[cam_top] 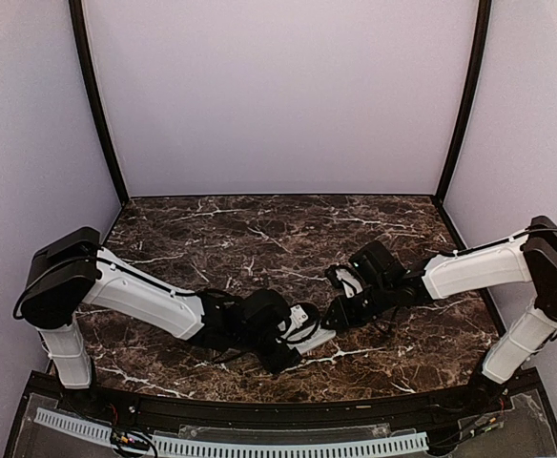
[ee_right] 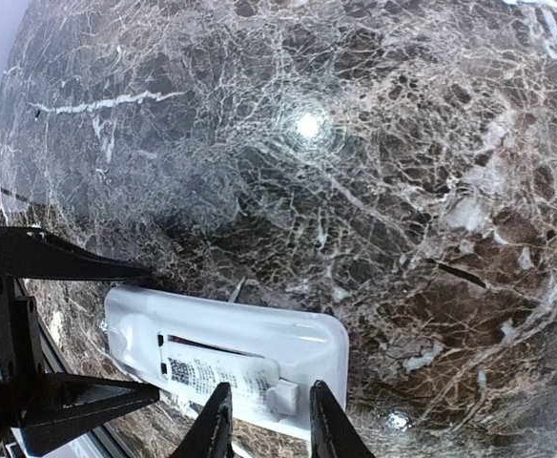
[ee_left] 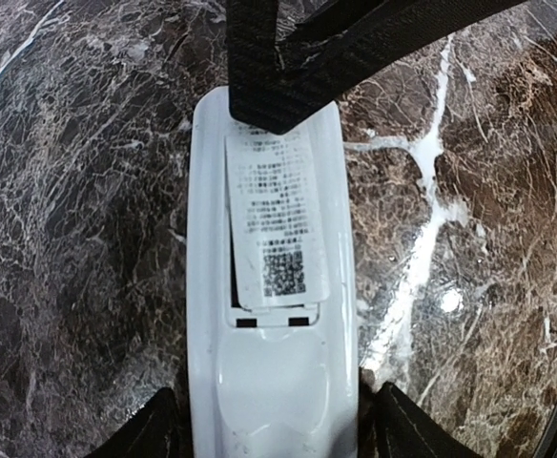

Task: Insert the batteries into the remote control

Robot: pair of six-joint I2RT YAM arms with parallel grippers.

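Observation:
The white remote control [ee_left: 274, 382] lies back up on the table. Its battery cover [ee_left: 274, 215], printed with a code, sits slightly skewed in the recess, a dark gap along one edge; no batteries show. In the right wrist view the remote [ee_right: 317, 339] runs diagonally, the cover [ee_right: 216, 372] on top. My left gripper straddles one end of the remote, its fingers on both sides with slim gaps. Over the opposite end, my right gripper is open, fingertips apart above the cover's tab. In the left wrist view a right finger [ee_left: 269, 100] hides the cover's far end.
The dark marbled table [cam_top: 231, 224] is bare behind the arms. Both grippers sit close together at its front middle, near the front rail [cam_top: 259, 415]. Pale walls close in the sides and back.

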